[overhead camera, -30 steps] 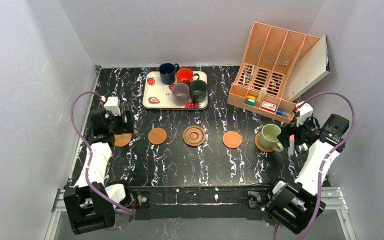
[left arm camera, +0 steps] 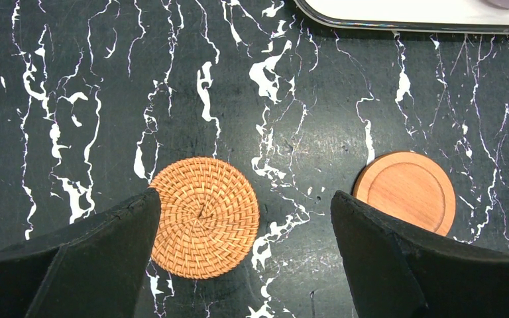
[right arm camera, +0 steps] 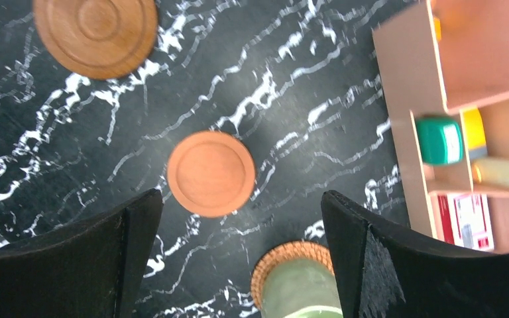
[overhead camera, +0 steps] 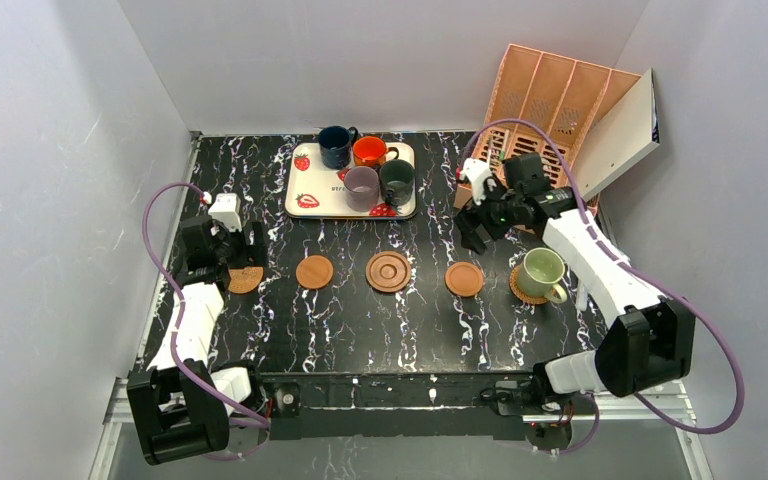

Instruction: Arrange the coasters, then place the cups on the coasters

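Note:
A light green cup (overhead camera: 540, 272) stands upright on a woven coaster (overhead camera: 520, 292) at the right. Its handle points to the front right. My right gripper (overhead camera: 483, 232) is open and empty, over the table between the tray and a plain round coaster (overhead camera: 464, 279). In the right wrist view the green cup (right arm camera: 301, 291) shows partly behind a finger. Over at the left, my left gripper (overhead camera: 257, 247) hangs open above another woven coaster (left arm camera: 205, 218). A round wooden coaster (overhead camera: 314, 272) and a ringed one (overhead camera: 388, 272) lie farther along the row.
At the back, a strawberry tray (overhead camera: 310, 212) holds a dark blue mug (overhead camera: 335, 147), an orange mug (overhead camera: 369, 151), a purple cup (overhead camera: 361, 188) and a dark green mug (overhead camera: 397, 182). A pink organizer (overhead camera: 520, 85) stands behind the right arm. The front strip is clear.
My right gripper has moved from beside the green cup, at the far right, leftward and back past it. The cup stays on its coaster. The left arm has not moved.

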